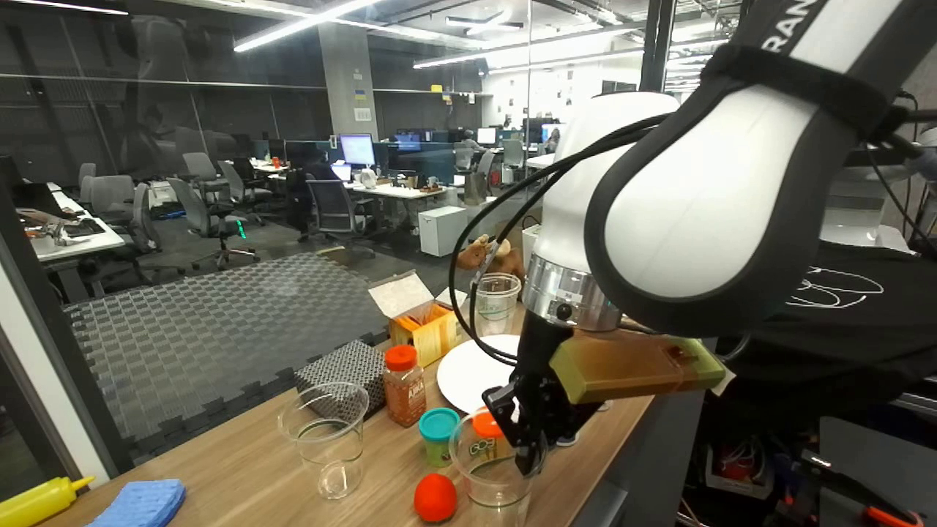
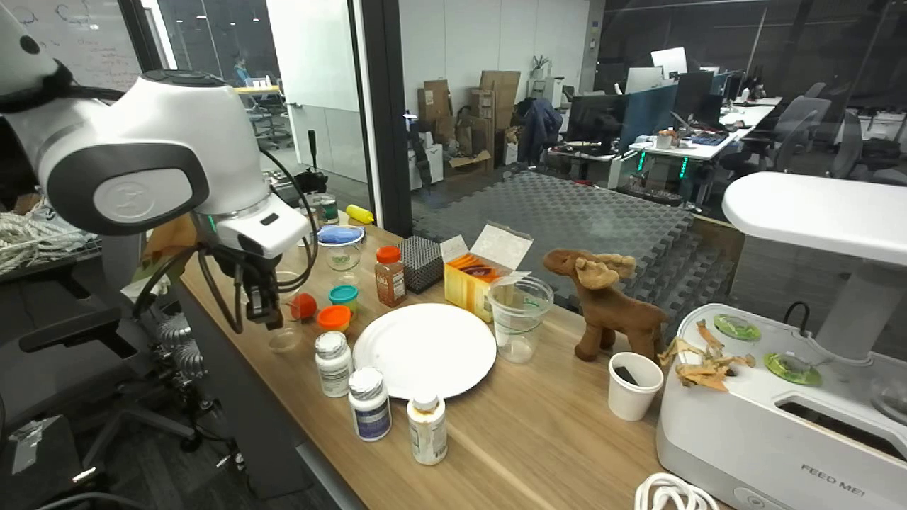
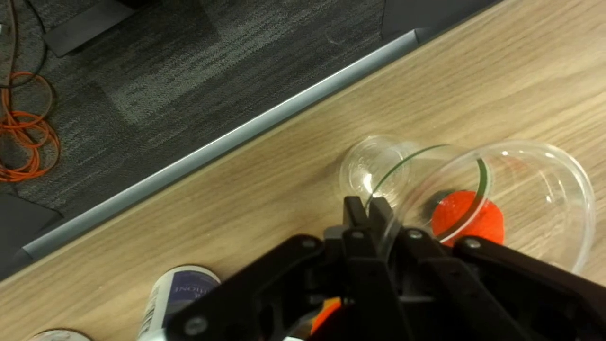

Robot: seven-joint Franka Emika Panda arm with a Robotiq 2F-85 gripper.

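Note:
In the wrist view a clear plastic cup (image 3: 534, 148) stands on the table, and my gripper is shut on its near wall at the rim, one finger inside and one outside. Exterior view 1 has the same cup (image 1: 479, 481) with my gripper (image 1: 529, 457) at its right side. A red ball (image 1: 435, 498) rests on the table just left of the cup; through the clear wall the ball (image 3: 468, 217) shows in the wrist view. Whether the cup's base touches the table is hard to tell.
Teal-lidded (image 1: 439, 424) and orange-lidded (image 2: 334, 318) tubs stand close behind the cup. Several white bottles (image 2: 370, 404), a white plate (image 2: 425, 348) and another clear cup (image 2: 520, 314) lie farther along. A third clear cup (image 1: 329, 448) stands left. The table edge (image 3: 227, 147) runs close by.

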